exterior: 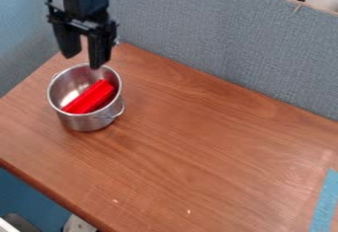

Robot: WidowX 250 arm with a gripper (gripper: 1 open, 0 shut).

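Observation:
A steel pot point(73, 117) with a wire handle stands at the left of the wooden table. Inside it lies a red elongated object point(89, 97). Above and just behind the pot hangs my black gripper point(82, 50), open, with nothing visible between its fingers.
The wooden table point(218, 157) is clear to the right of the pot. Grey padded walls point(231, 48) border the back and left. A strip of blue tape point(323, 201) lies at the right edge.

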